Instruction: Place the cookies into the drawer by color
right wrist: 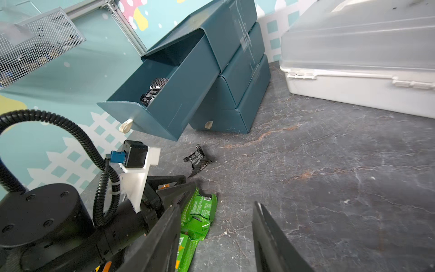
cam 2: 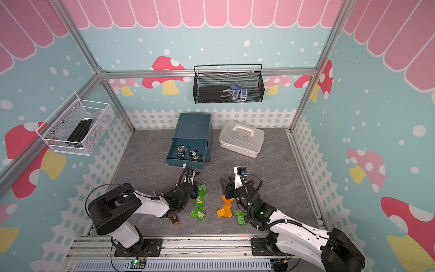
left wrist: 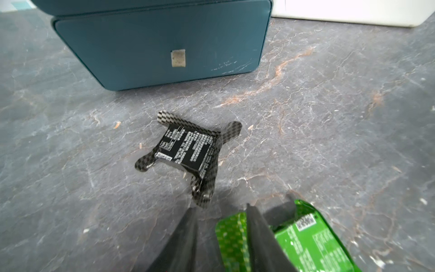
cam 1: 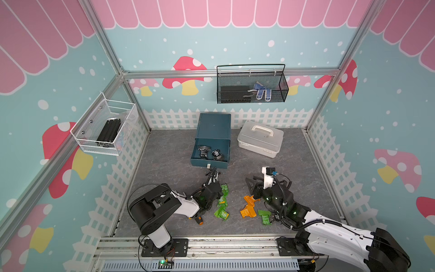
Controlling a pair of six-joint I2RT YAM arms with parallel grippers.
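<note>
The open teal drawer (cam 1: 195, 161) holds black cookie packets (cam 1: 217, 155). Another black packet (left wrist: 183, 149) lies before the drawer unit, just beyond my left gripper, whose fingers stand apart above the table beside green packets (left wrist: 312, 240). Orange packets (cam 1: 247, 211) and more green ones (cam 1: 265, 217) lie at the front middle, with a black packet partly behind the right arm. My right gripper is above the table right of the left one; its fingertips show in its wrist view, but whether they grip anything is unclear.
A lidded white box (cam 1: 260, 138) stands right of the drawer unit. An orange-tipped tool (cam 1: 199, 220) lies by the left arm. Wire baskets hang on the back (cam 1: 252, 97) and left (cam 1: 97, 145) walls. The right part of the table is fairly clear.
</note>
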